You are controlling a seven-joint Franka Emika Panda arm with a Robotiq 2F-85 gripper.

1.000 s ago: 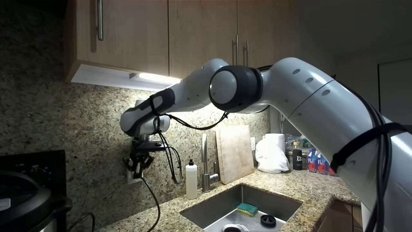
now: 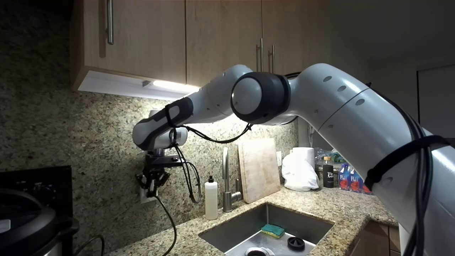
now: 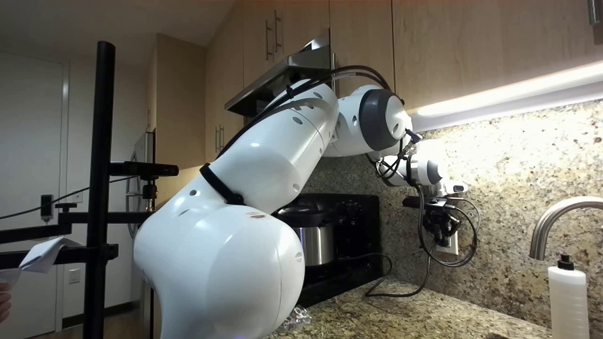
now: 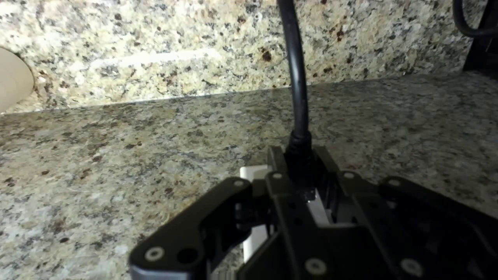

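Note:
A black plug (image 4: 300,145) on a thick black cord (image 4: 297,88) sits between the fingers of my gripper, which is shut on it. The white outlet plate (image 4: 252,172) shows directly behind, on the granite wall. In exterior view 1 my gripper (image 2: 151,190) is right in front of the outlet plate (image 2: 147,196), with the cord (image 2: 173,226) hanging down to the counter. Whether the plug's prongs sit in the socket is hidden by the fingers. Exterior view 2 has the gripper (image 3: 442,234) beside the outlet plate (image 3: 452,244).
A pressure cooker (image 3: 316,243) stands on the stove side. Right of the gripper in exterior view 1 are a soap bottle (image 2: 211,200), the faucet (image 2: 226,179) and a sink (image 2: 313,226) holding a sponge (image 2: 273,230). Cabinets (image 2: 136,42) hang above the arm.

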